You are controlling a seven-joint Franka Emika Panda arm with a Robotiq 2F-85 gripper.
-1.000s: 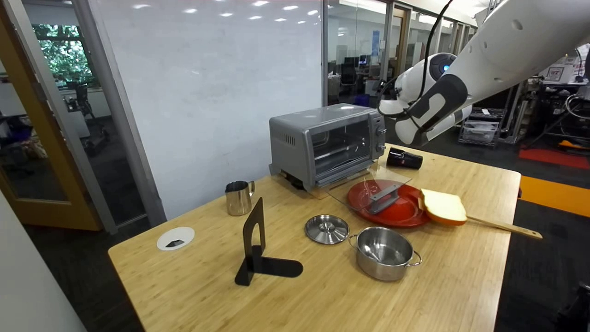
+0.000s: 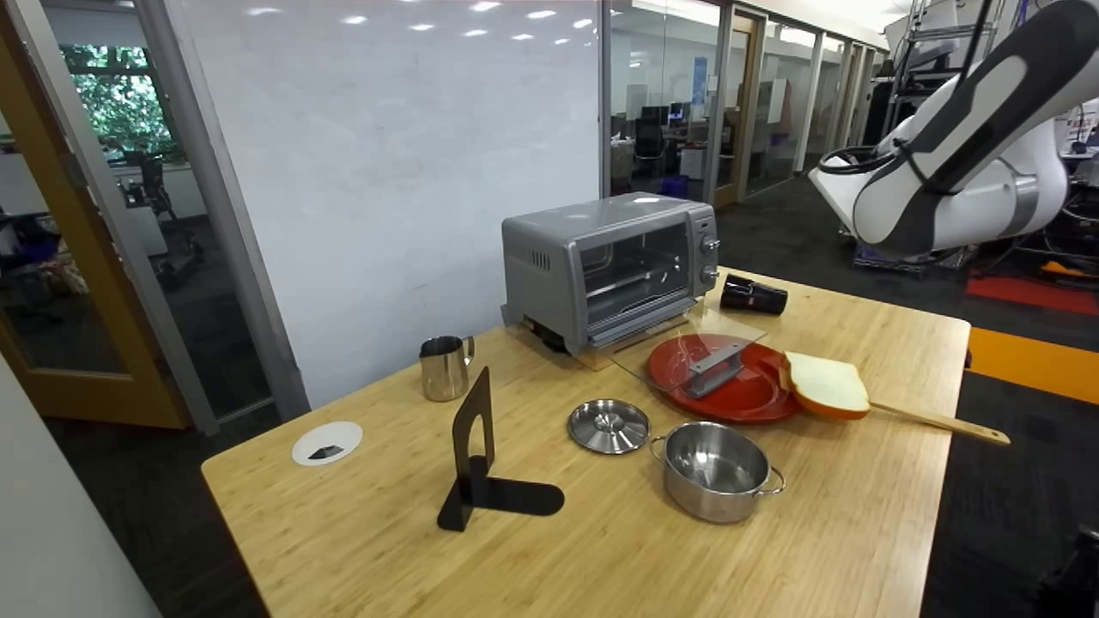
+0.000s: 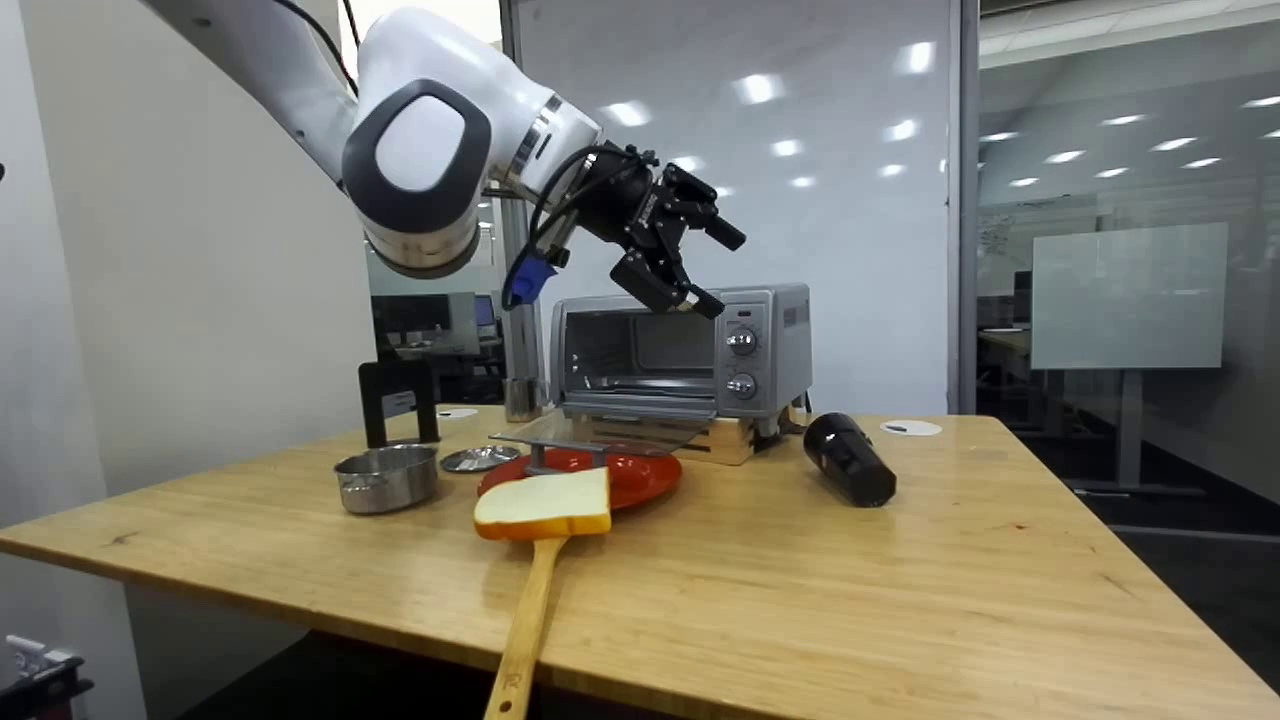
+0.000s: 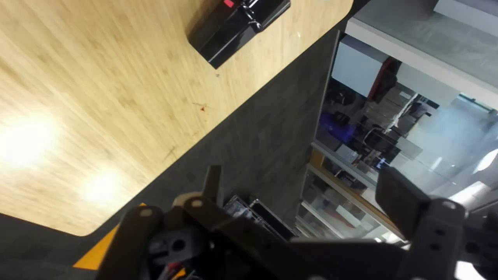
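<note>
High above the table, my gripper (image 3: 716, 266) stands open with nothing between its fingers; in exterior view 2 it appears in front of the oven's upper part. In the wrist view its two fingers (image 4: 212, 183) are wide apart over floor and background. A slice of toy bread (image 3: 546, 502) rests on the head of a wooden spatula (image 3: 524, 624), at the edge of a red plate (image 2: 768, 396). The grey toaster oven (image 2: 608, 263) has its glass door (image 3: 600, 432) down, over part of that plate. In exterior view 1 the gripper itself cannot be made out.
A steel pot (image 2: 713, 474), its lid (image 2: 608, 426), a metal pitcher (image 2: 444, 371) and a black bookend (image 2: 474, 453) stand left of the plate. Beside the oven lies a black ribbed object (image 3: 849, 460). The spatula handle overhangs the table edge. Bare wood lies at the front right in exterior view 2.
In exterior view 1 the arm has swung right, away from the space above the oven's right end and the black object. Nothing on the table has visibly moved.
</note>
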